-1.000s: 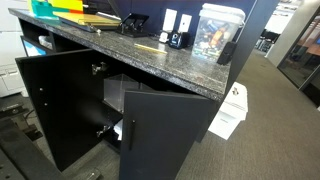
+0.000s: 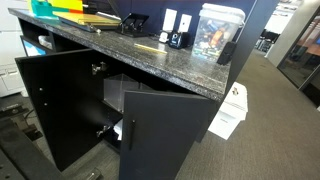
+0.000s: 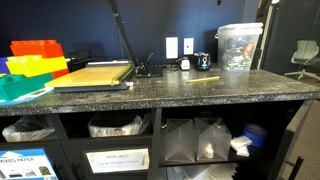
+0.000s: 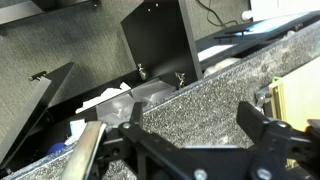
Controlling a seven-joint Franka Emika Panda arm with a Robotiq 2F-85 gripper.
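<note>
In the wrist view my gripper hangs over the speckled counter [image 4: 205, 105], its two dark fingers wide apart. Nothing shows between them. Neither exterior view shows the gripper. Below the counter, the black cabinet has its left door [image 2: 65, 108] and right door [image 2: 158, 138] swung open. Clear bins [image 3: 180, 140] stand on the shelf inside. On the counter lie a yellow stick [image 3: 203, 79], a dark pencil sharpener [image 3: 203, 62] and a clear tub [image 3: 238, 48] of mixed items.
A paper cutter [image 3: 95, 76] and large toy bricks [image 3: 35, 62] occupy the counter's left part. Both open doors jut out over the carpet. White paper or boxes [image 2: 230, 112] stand beyond the counter's right end. The front strip of the countertop is clear.
</note>
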